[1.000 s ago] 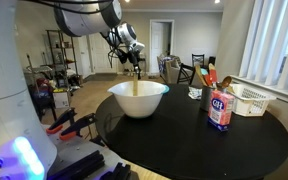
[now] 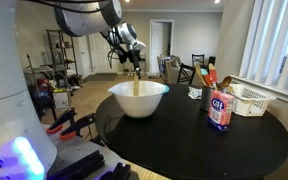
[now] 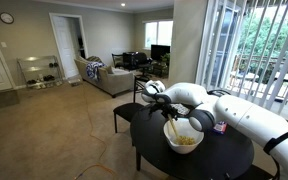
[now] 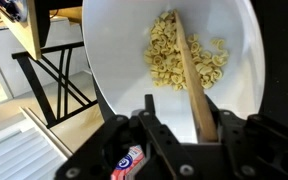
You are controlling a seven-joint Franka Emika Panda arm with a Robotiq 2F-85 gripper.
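Observation:
A white bowl (image 2: 132, 103) stands on the dark round table, with a pile of small ring-shaped pieces (image 4: 179, 60) on its floor. A wooden stick or spoon handle (image 4: 191, 75) rises from the bowl, its lower end among the rings. My gripper is above the bowl, pointing down, with its fingers apart. The handle's upper end lies close to the right finger, while a gap shows between it and the left finger. Whether the handle touches the right finger is hard to tell.
A red and blue container (image 2: 220, 108) stands right of the bowl on the table (image 2: 174, 140). Behind it are a holder with utensils (image 2: 207, 93) and a white basket (image 2: 248, 101). The table's front and middle are clear.

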